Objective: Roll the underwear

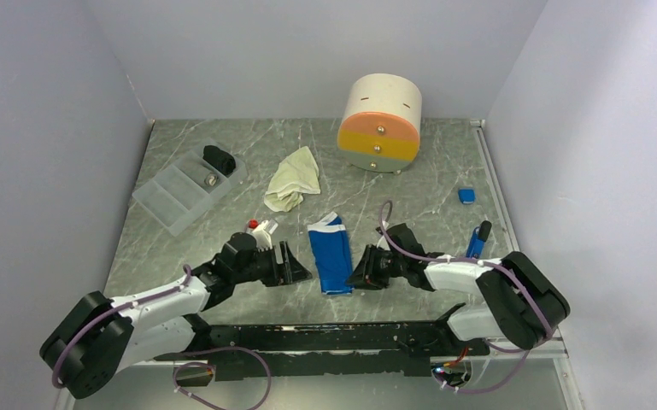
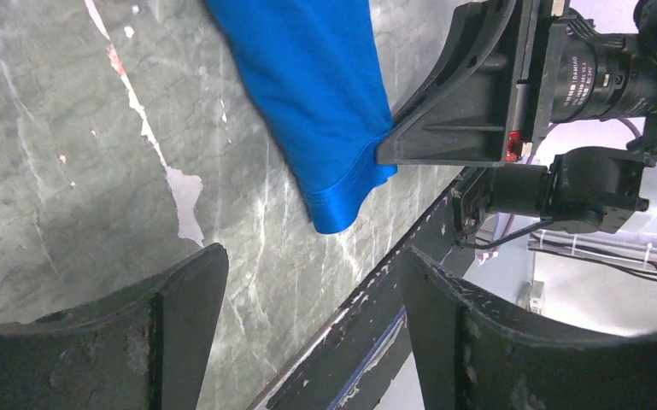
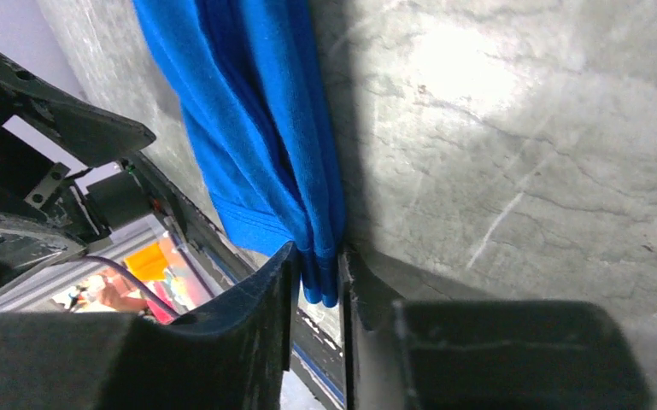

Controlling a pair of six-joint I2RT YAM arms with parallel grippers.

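Observation:
The blue underwear [image 1: 331, 256] lies on the table between my two grippers as a long folded strip with a white band at its far end. My right gripper is at the strip's near right edge, its fingers close together with a bunched fold of the blue cloth [image 3: 295, 162] between the fingertips. To the left of the strip, my left gripper stands open with nothing between its fingers. In the left wrist view, the near end of the cloth [image 2: 329, 201] lies beyond those fingers and beside the right gripper.
A pale yellow cloth [image 1: 294, 179] lies behind the underwear. At the back left stands a clear divided tray [image 1: 171, 213] holding a black item [image 1: 219, 159]. A small drawer cabinet [image 1: 382, 124] is at the back. Open table lies between the cabinet and the right arm.

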